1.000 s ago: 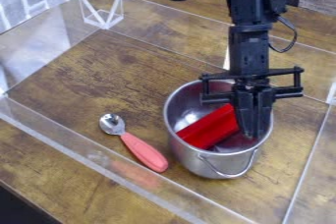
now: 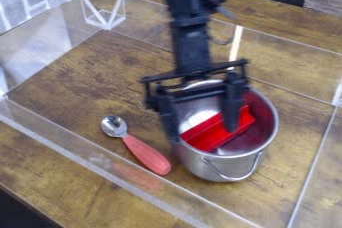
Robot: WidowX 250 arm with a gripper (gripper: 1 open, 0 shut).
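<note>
A steel pot (image 2: 221, 162) with a wire handle stands on the wooden table at the right, a red object (image 2: 211, 130) inside it. My gripper (image 2: 201, 114), blurred by motion, hangs open over the pot's left rim, its left finger just outside the pot. A spoon with a pink handle (image 2: 144, 152) and a metal bowl end lies on the table left of the pot.
Clear plastic edges run along the left and right of the table. A white frame-like piece (image 2: 104, 14) stands at the back left. The table's left middle is clear.
My gripper has risen a little and moved left from over the middle of the pot. The pot and spoon look unmoved.
</note>
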